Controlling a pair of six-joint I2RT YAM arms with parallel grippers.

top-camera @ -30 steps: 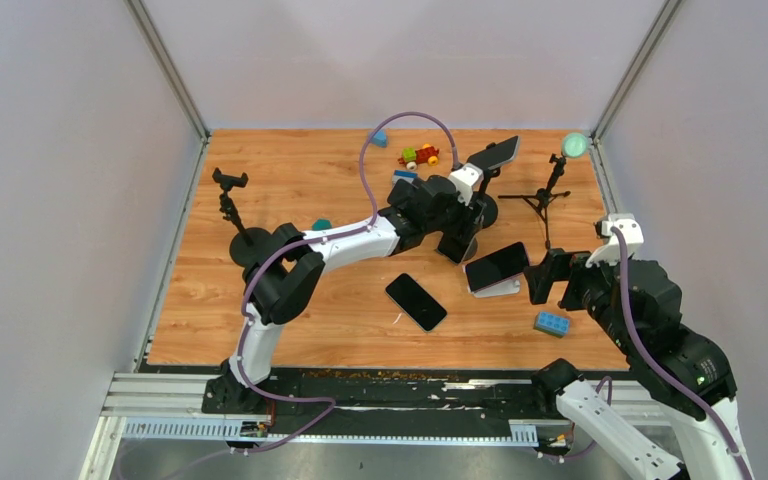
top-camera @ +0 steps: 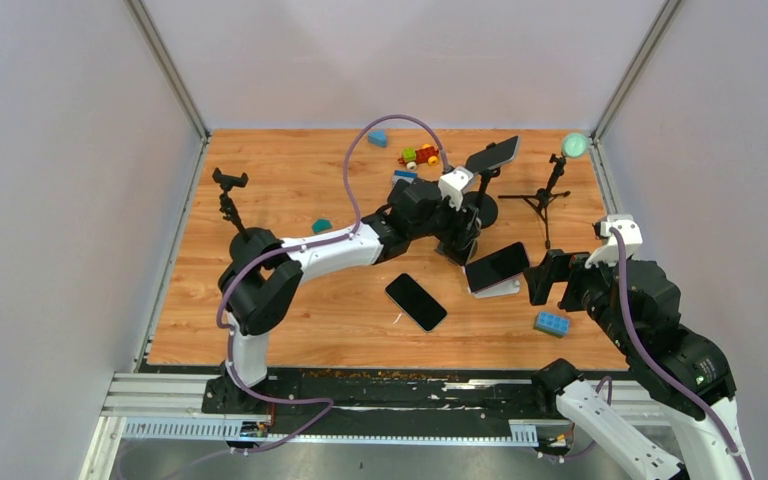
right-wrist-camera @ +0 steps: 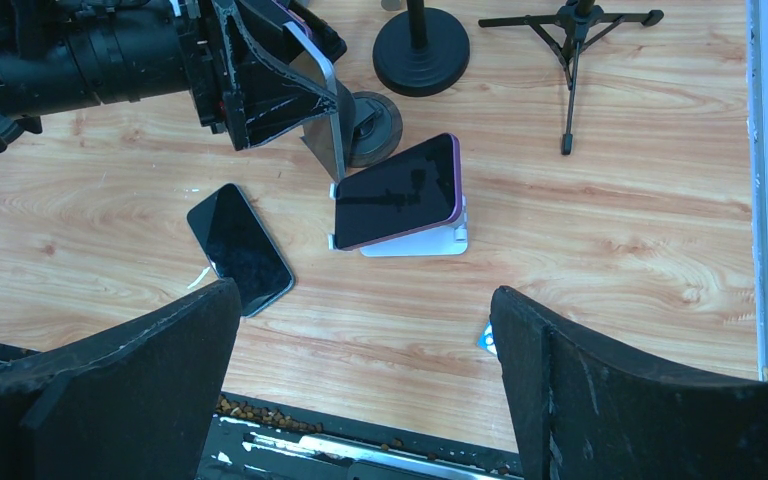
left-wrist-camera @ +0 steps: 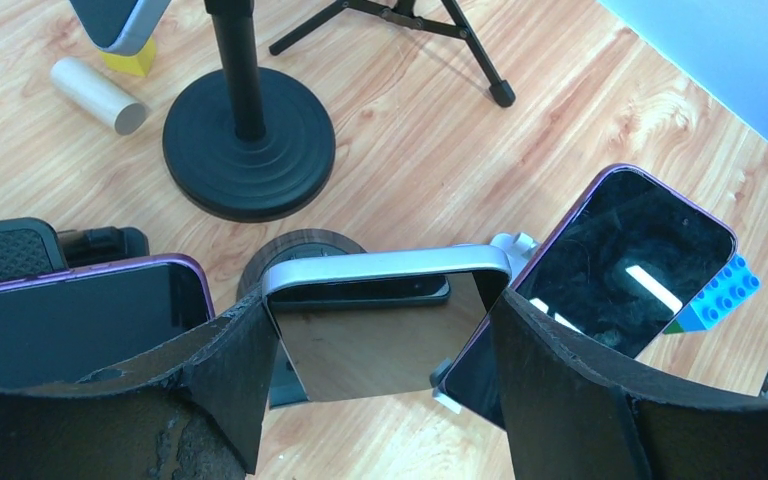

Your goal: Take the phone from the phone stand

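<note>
A glossy phone (left-wrist-camera: 385, 350) with a silver edge stands tilted at its stand (left-wrist-camera: 305, 240), whose round base shows behind it. My left gripper has one finger at each side of this phone; the fingers seem to meet its edges, but whether they grip it cannot be told. From the right wrist view, the phone (right-wrist-camera: 324, 145) leans beside the round base (right-wrist-camera: 377, 130), partly covered by the left gripper. Over the front right of the table, my right gripper is open with nothing between its fingers.
A purple-edged phone (top-camera: 497, 266) rests on a white stand, close to the left gripper. Another phone (top-camera: 416, 302) lies flat. Behind stands a phone on a black pole stand (top-camera: 492, 155), with a tripod (top-camera: 545, 200) to its right. A blue brick (top-camera: 551, 324) lies near the right gripper.
My left arm has shifted slightly left, its gripper staying around the tilted phone. The right arm and the other objects have not moved.
</note>
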